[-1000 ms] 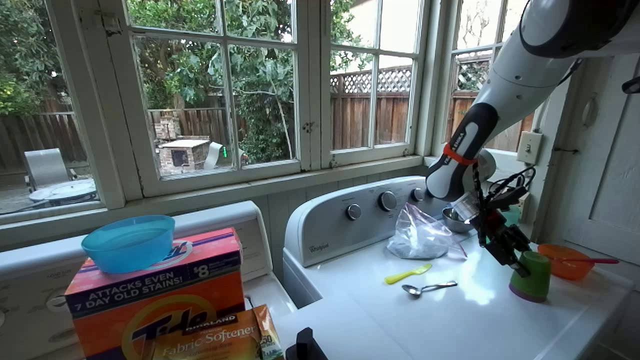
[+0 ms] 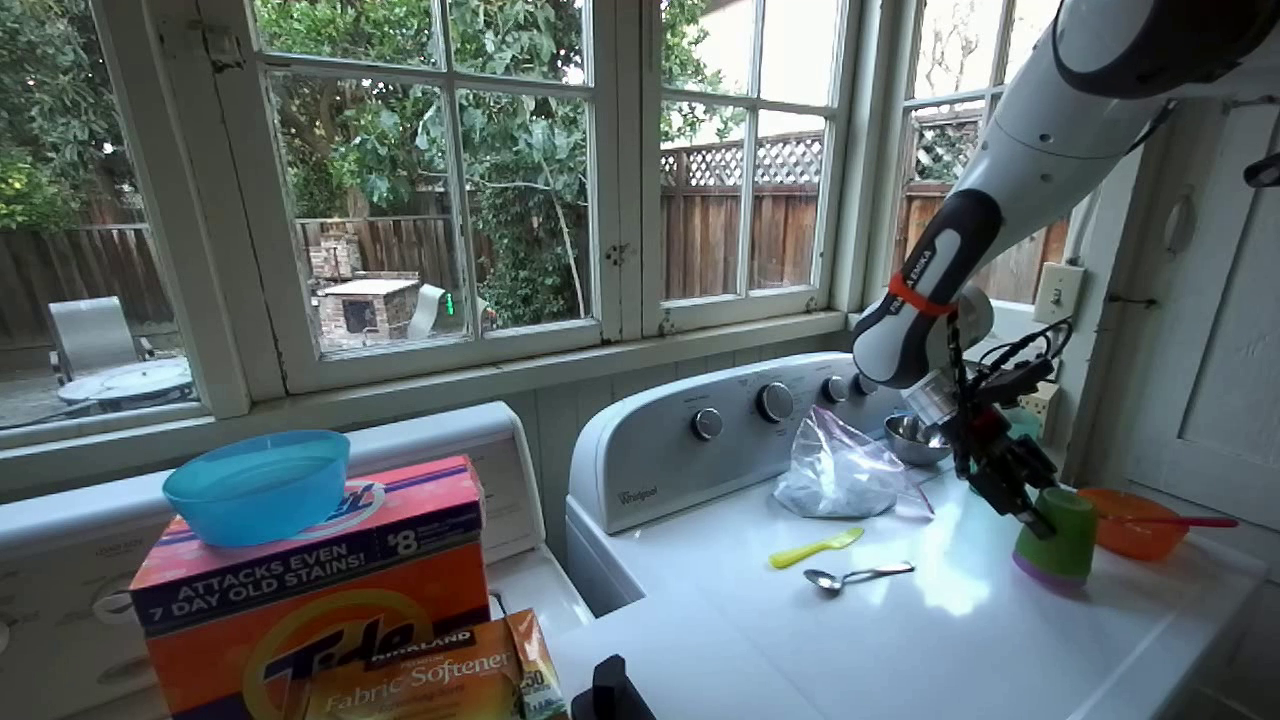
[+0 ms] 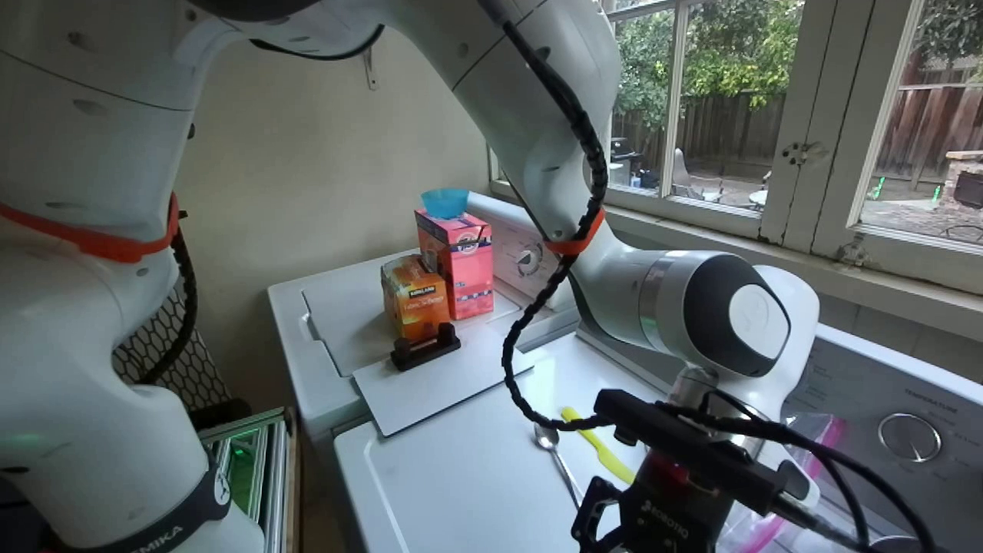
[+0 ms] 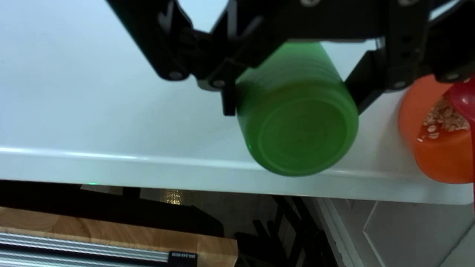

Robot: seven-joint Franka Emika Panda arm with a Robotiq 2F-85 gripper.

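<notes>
A green cup is bottom-up over the white machine top at the far right, with a purple band at its lower end. My gripper is shut on it, a black finger at one side and the other finger on the opposite side. The cup's round base faces the wrist camera. Whether its lower end touches the surface, I cannot tell. In the second exterior view the gripper's body shows at the bottom edge, its fingertips and the cup out of frame.
An orange bowl with flakes and a red spoon stands close beside the cup. A metal spoon, a yellow-green utensil, a plastic bag and a metal bowl lie farther left. The front middle is clear.
The gripper and green cup have shifted slightly upward and left in the first exterior view, the purple band moving with them. The other objects stay where they were.
</notes>
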